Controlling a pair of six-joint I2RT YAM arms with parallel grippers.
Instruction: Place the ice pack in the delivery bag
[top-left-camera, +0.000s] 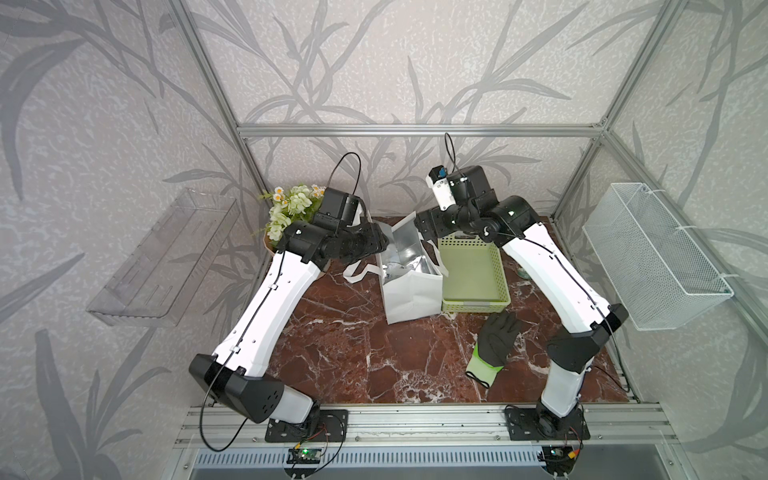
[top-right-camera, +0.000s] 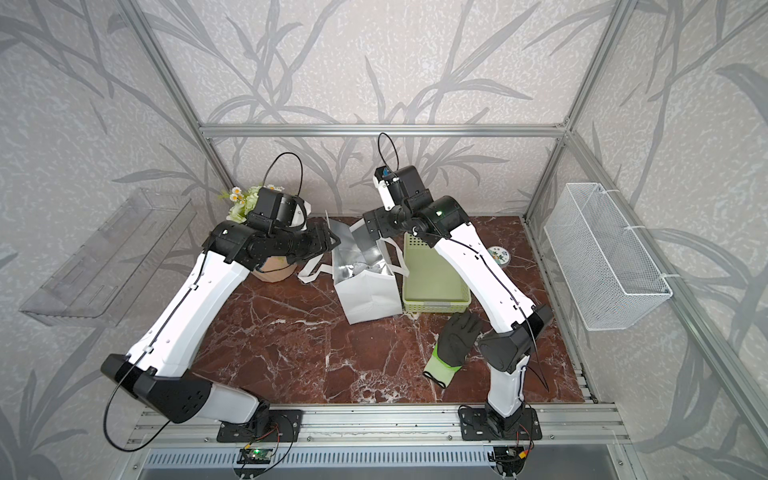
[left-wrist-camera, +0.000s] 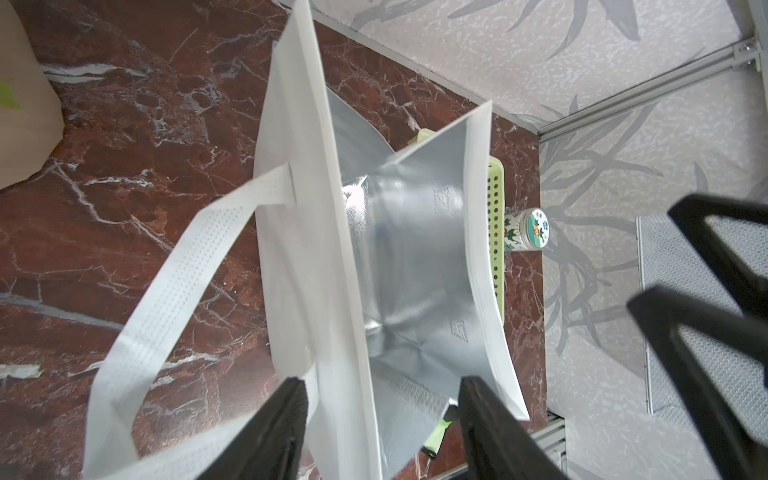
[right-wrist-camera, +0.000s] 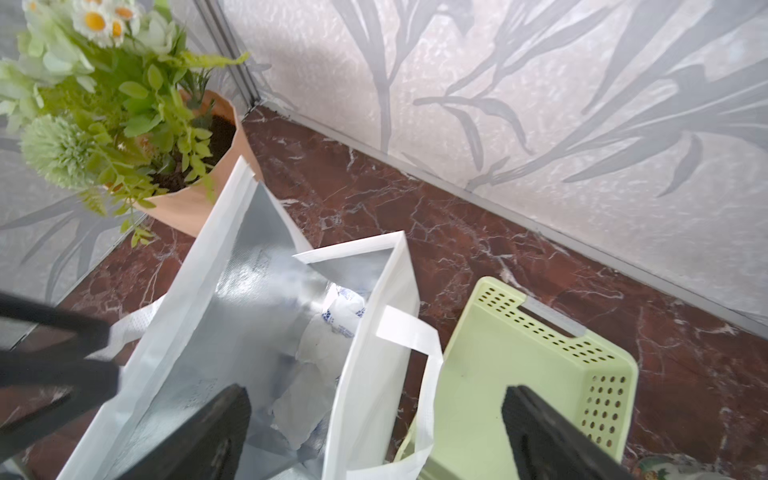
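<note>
The white delivery bag (top-left-camera: 413, 297) stands upright with its top open, showing a silver lining. Inside it, the right wrist view shows a white ice pack (right-wrist-camera: 344, 310) with blue print, partly hidden by the bag's right wall; paler shapes lie below it, perhaps reflections. My right gripper is open above the bag's right side, nothing held between its fingers. My left gripper is also open, at the bag's left wall, whose upper edge runs between its fingers in the left wrist view. Whether they touch the wall, I cannot tell.
Close to the bag's right stands an empty green basket (top-left-camera: 507, 281). A dark glove (top-left-camera: 497, 340) lies in front of it. At the back left is a potted plant (right-wrist-camera: 128, 112); a small patterned jar (top-right-camera: 499, 256) stands far right. The front left table is clear.
</note>
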